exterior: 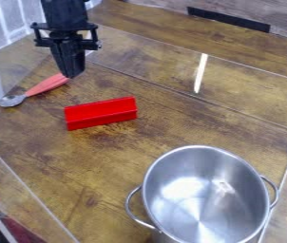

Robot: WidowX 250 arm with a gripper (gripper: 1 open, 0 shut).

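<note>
My black gripper (pixel 70 70) hangs at the upper left, shut, with nothing visible between its fingers. Just below and left of it a spoon or spatula with a red handle (pixel 45 86) and a pale head (pixel 11 100) lies on the wooden table. A red rectangular block (pixel 101 113) lies right of and below the gripper. A large steel pot (pixel 204 195) with two handles stands at the lower right, empty.
The table (pixel 216 114) is mostly clear in the middle and upper right. Clear panels edge the left side. A short white strip (pixel 200 74) runs up the clear panel at the upper middle.
</note>
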